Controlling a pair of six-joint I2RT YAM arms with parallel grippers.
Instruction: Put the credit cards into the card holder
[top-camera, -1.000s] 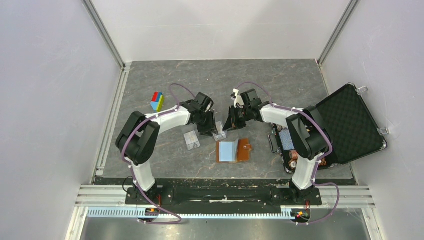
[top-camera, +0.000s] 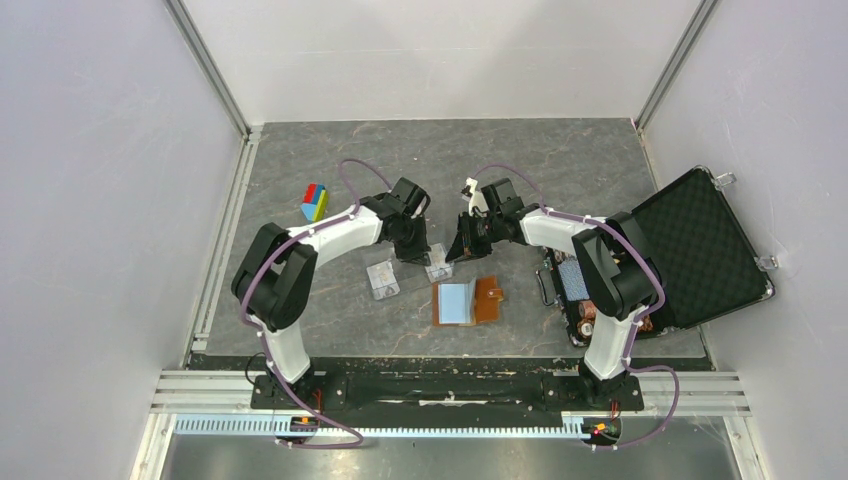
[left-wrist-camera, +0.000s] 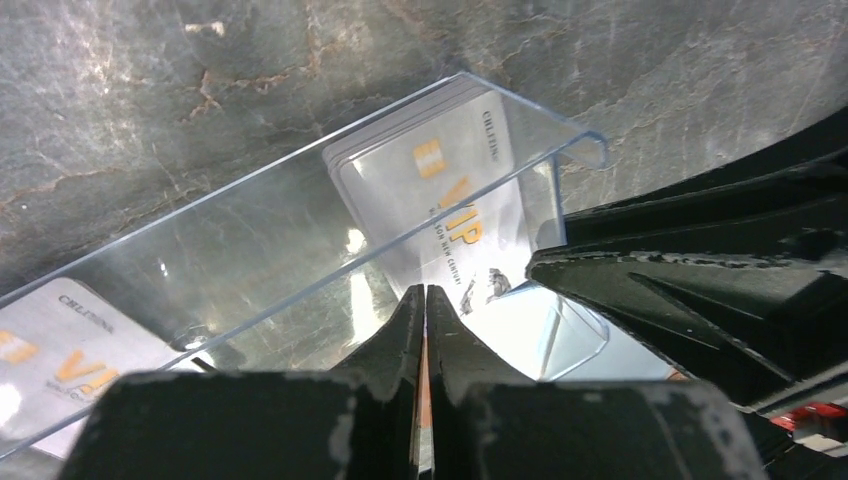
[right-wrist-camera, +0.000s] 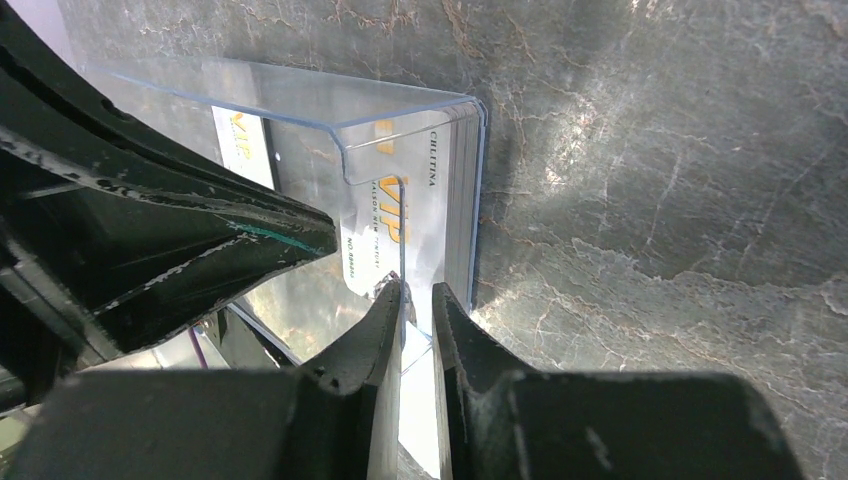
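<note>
A long clear tray holds a white card stack with gold "VIP" print at its right end; more white cards show at its left end. My left gripper points down over the near edge of the right stack, its fingertips almost together; a hold on a card cannot be made out. At the tray's right end, my right gripper is shut on the clear wall beside the stack. The brown card holder lies open just in front, with pale sleeves.
A black case with its lid open stands at the right, partly under the right arm. Coloured blocks sit at the back left. The grey table is bare behind the arms.
My left gripper has shifted slightly at the right stack, and its fingers look closer together than a second ago. The right arm, tray and card holder stay where they were.
</note>
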